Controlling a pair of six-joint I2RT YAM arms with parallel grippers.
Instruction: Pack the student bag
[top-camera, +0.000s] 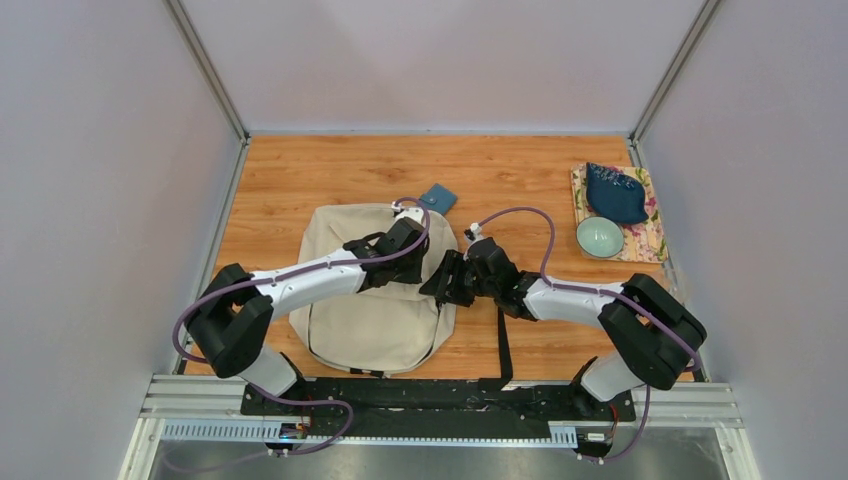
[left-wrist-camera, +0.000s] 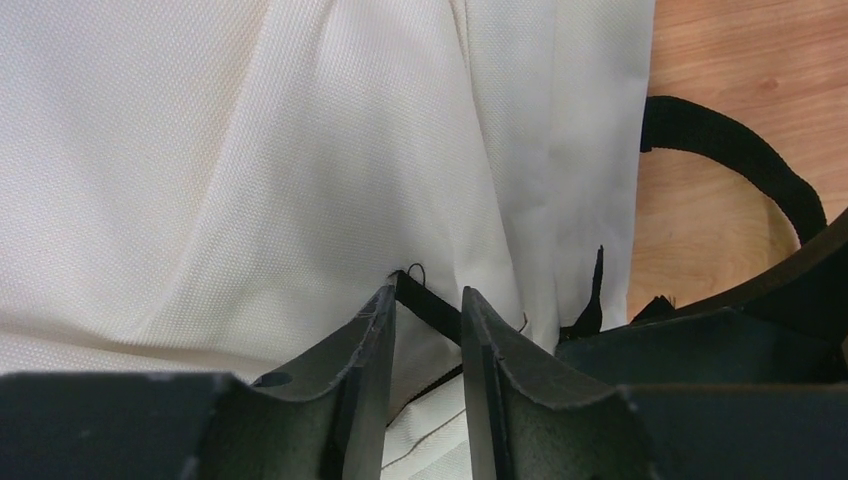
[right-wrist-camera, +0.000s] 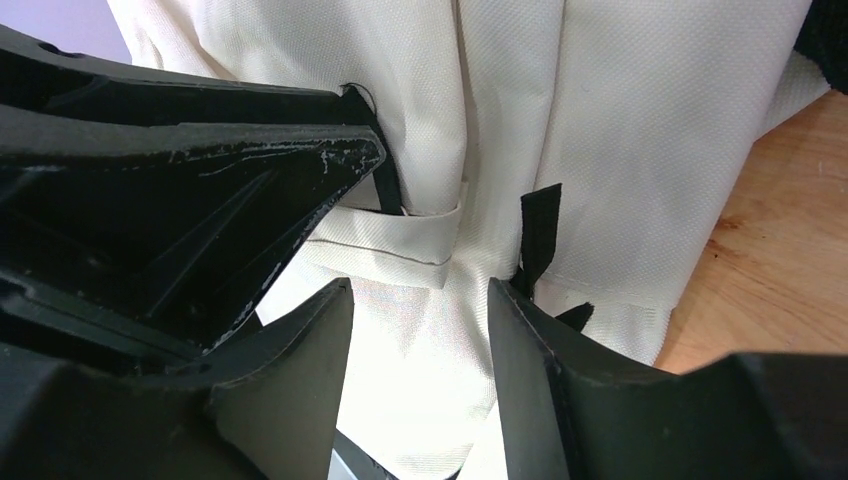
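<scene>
The cream fabric bag (top-camera: 370, 325) lies flat on the table. Over its right part, my left gripper is part open, its fingertips apart. A short black zipper tab (left-wrist-camera: 432, 308) with a thin wire loop shows in the gap, not clamped. From the right, my right gripper reaches over the bag's edge, its fingers also apart. Behind that gap lie a folded cream flap (right-wrist-camera: 400, 240) and bag cloth. The left gripper's black fingers (right-wrist-camera: 330, 150) cover the upper left of the right wrist view, beside the tab.
Behind the bag rests a small blue case (top-camera: 438, 197). On the right, a floral cloth (top-camera: 646, 235) carries a dark blue dish (top-camera: 615, 195) and a pale green bowl (top-camera: 600, 237). A black strap (top-camera: 504, 345) lies right of the bag. The back left corner of the table is clear.
</scene>
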